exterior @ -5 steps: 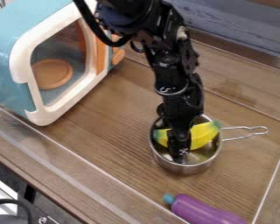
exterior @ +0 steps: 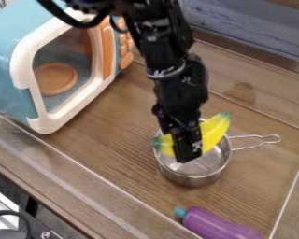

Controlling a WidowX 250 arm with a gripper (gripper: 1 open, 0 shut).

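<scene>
My black gripper [exterior: 187, 144] is over a small metal pot [exterior: 197, 170] with a wire handle, shut on a yellow toy [exterior: 212, 131] with green tips, which looks like corn or a banana. The toy sits at the pot's mouth, tilted, partly hidden behind the fingers.
A light blue toy microwave [exterior: 18, 51] with an open white door frame stands at the left. A purple eggplant [exterior: 220, 224] lies at the front right. The wooden counter [exterior: 108, 149] is clear between microwave and pot.
My gripper has risen and shifted slightly with the yellow toy in it, lifting the toy higher relative to the pot.
</scene>
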